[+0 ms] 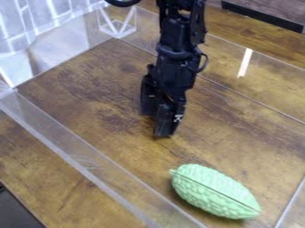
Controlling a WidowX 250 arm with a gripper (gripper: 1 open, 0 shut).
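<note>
The black gripper [160, 114] hangs low over the wooden floor of a clear-walled enclosure, near its middle, with the arm rising out of the top of the view. Its fingertips point down; whether anything is between them is hidden by the dark fingers. A pale green, bumpy, oblong object [215, 191], like a bitter melon, lies in the lower right, in front of and to the right of the gripper, apart from it.
Clear low walls [71, 151] edge the wooden board [84, 98]. A white curtain [36, 27] is at the upper left. A small white strip [244, 62] shows at the upper right. The floor left and right of the gripper is clear.
</note>
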